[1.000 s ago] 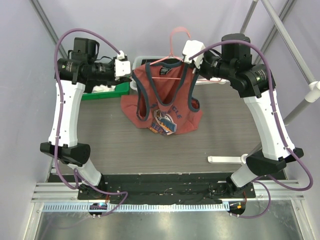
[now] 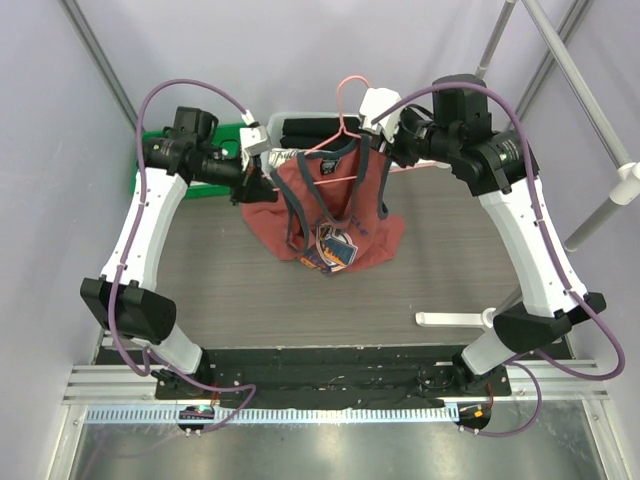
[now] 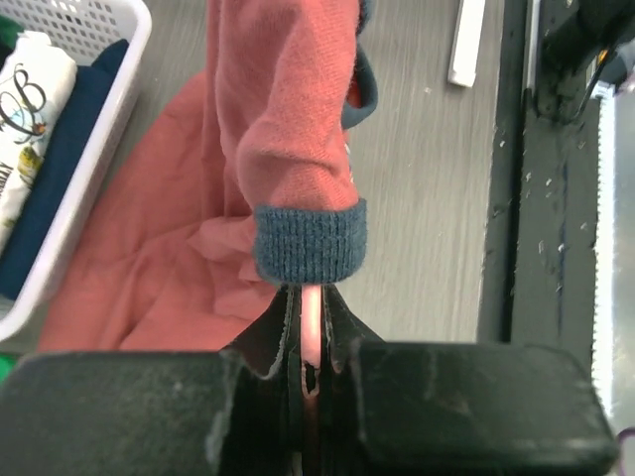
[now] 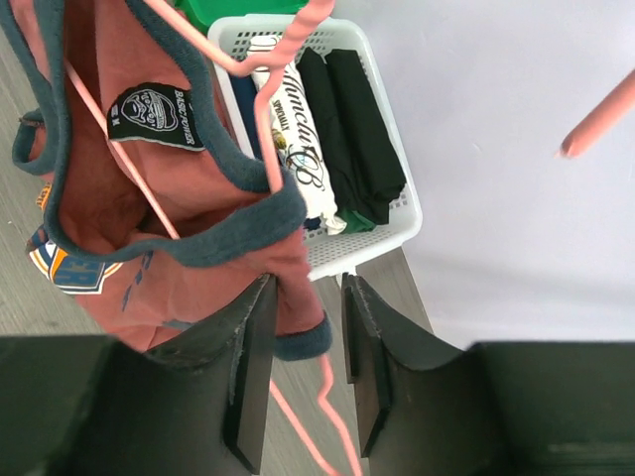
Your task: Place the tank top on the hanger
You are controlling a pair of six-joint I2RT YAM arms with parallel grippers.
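The red tank top (image 2: 345, 235) with dark blue trim hangs on the pink hanger (image 2: 343, 112), its printed front facing down the table. My left gripper is shut on the hanger's pink bar, just outside the shoulder strap's blue edge (image 3: 311, 243). Over on the right, my right gripper stands part open at the other shoulder. That strap (image 4: 288, 268) runs down between its fingers, with a wavy end of the hanger (image 4: 330, 392) coming out beneath its blue hem. The neck label shows inside the collar.
Behind the shirt stands a white basket (image 4: 405, 230) of folded clothes, with a green bin (image 2: 222, 140) to its left. White rack poles (image 2: 575, 75) rise at the right, and the table's front (image 2: 300, 315) is bare.
The left arm has moved down and slightly right, bringing the left end of the hanger lower and tilting it. The right gripper has shifted slightly left; the shirt's neckline now sags and folds.
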